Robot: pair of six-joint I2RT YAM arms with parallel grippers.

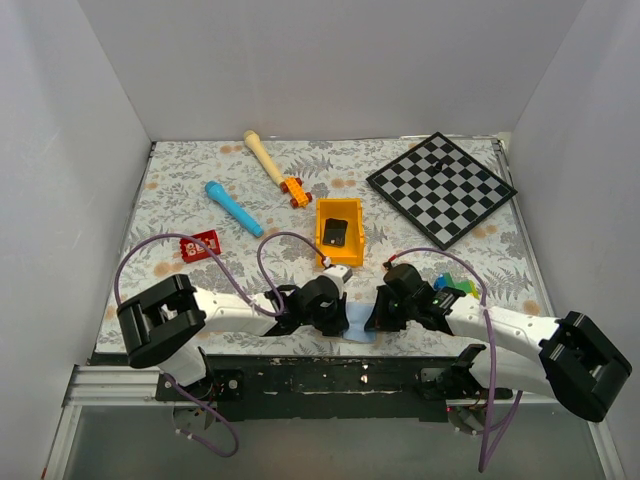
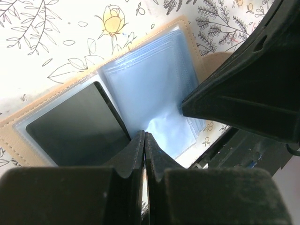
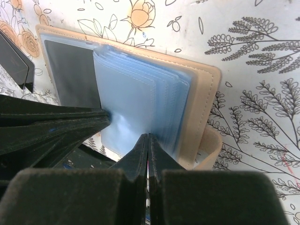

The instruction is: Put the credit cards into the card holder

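Observation:
The card holder lies open on the table, tan-edged, its clear bluish sleeves [image 1: 358,320] showing between the two grippers in the top view. A dark card [image 2: 77,129] sits in the holder's left page, as the left wrist view shows. My left gripper is shut, fingertips at the sleeves' inner edge beside that card, nothing visible between them. Over the stacked sleeves [image 3: 129,93] my right gripper is also shut, with nothing seen in it. Another dark flat card-like piece [image 3: 14,61] lies off the holder's left side. Parts of the holder are hidden by the grippers.
Behind the grippers stands a yellow box [image 1: 340,205] holding a dark item. A chessboard [image 1: 441,190] is at back right, with a red block [image 1: 200,246] and blue microphone [image 1: 234,208] to the left. Colourful pieces [image 1: 455,285] lie near the right arm.

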